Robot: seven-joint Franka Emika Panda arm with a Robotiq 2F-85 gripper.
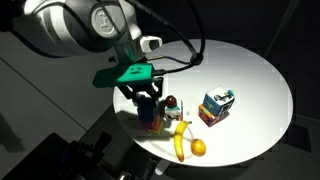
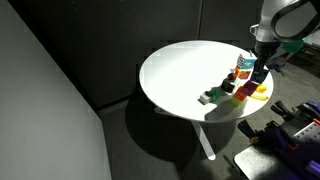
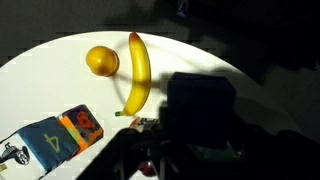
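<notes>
In exterior view 1 my gripper (image 1: 147, 100) points down over the near-left part of the round white table. It is shut on a dark block (image 3: 200, 103), whose top fills the middle right of the wrist view. Just under the held block, a red and orange block (image 2: 243, 92) shows near the table edge. Whether the two touch cannot be told. The dark fingers are hard to make out against the dark background.
Close by lie a banana (image 1: 180, 141) and an orange (image 1: 198, 147). A colorful cube (image 1: 216, 103) stands farther right, and a small item with a dark red ball (image 1: 171, 103) is beside the gripper. The far part of the table is empty.
</notes>
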